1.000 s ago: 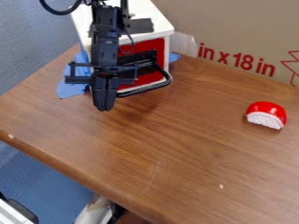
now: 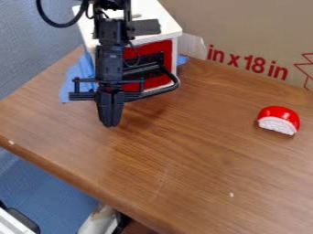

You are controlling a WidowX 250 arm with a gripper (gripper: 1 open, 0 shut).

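My black gripper (image 2: 110, 113) hangs low over the left-back part of the wooden table, in front of a small white box-like unit with a red front (image 2: 152, 53). Its fingers point down; whether they are open or shut, or hold anything, I cannot tell. A black bar frame beside the gripper crosses the red front. A blue cloth (image 2: 73, 84) lies under and beside the unit. A small red object with a white face (image 2: 277, 120) sits at the right of the table.
The wooden table (image 2: 171, 174) is clear across its middle and front. A cardboard panel (image 2: 244, 37) stands behind it. The table's near-left edge drops to a blue floor area.
The gripper has shifted slightly down in the view over the last second. The red object at the right has not moved.
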